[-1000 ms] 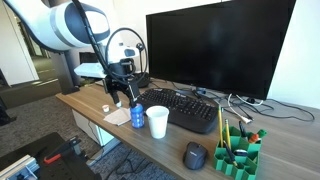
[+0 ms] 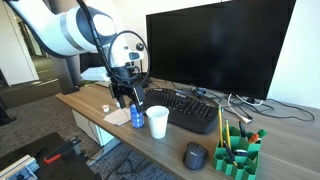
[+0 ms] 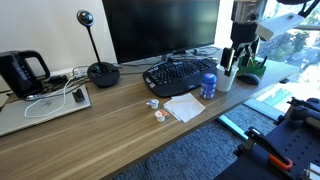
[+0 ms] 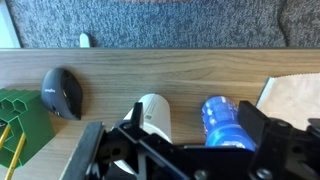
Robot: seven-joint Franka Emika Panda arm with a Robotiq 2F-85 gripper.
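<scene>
My gripper hangs open above the desk near the blue can, with nothing held. Below it in the wrist view, the blue can is near the right finger and the white cup near the left one. The arm hides part of both. The can and the cup stand upright side by side on the desk in exterior view 1. A white napkin lies flat on the other side of the can.
A black mouse and a green pen holder stand past the cup. Behind are a black keyboard and a monitor. Small white items lie by the napkin. Bare wood lies at the left in exterior view 2.
In exterior view 1 the gripper has shifted slightly right, toward the can and cup. The objects on the desk look unmoved.
</scene>
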